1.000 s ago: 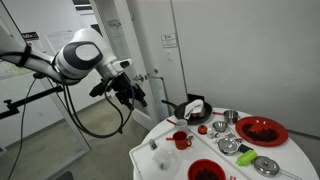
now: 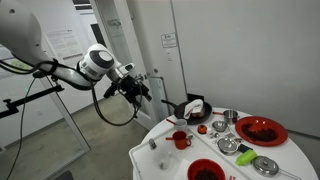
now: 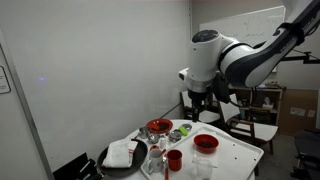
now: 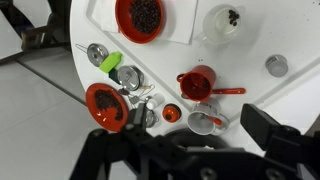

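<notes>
My gripper is open and empty, raised above the table's edge; in exterior view 1 the gripper (image 2: pixel 140 97) hangs left of the crockery. Below it, a red mug (image 4: pixel 197 82) stands near a white mug (image 4: pixel 207 120) and a small red tomato-like item (image 4: pixel 172 113). A clear jug (image 4: pixel 220 27) with dark bits inside is higher up in the wrist view. At that view's top, a red bowl (image 4: pixel 153 33) holds dark pieces. To the right sits a small metal cup (image 4: pixel 277 65).
A large red plate (image 2: pixel 280 137) with dark contents lies at the far side. Near it are a green item (image 2: pixel 245 158), a lidded metal pan (image 2: pixel 265 166) and metal pots. A dark pan (image 3: pixel 104 160) holds a white cloth (image 3: pixel 120 153). Bare white tabletop (image 3: pixel 235 152) shows beside the red bowl.
Over the last second the arm has turned and its forearm has shifted right in exterior view 1, with the gripper moving slightly right. Everything on the table has stayed put.
</notes>
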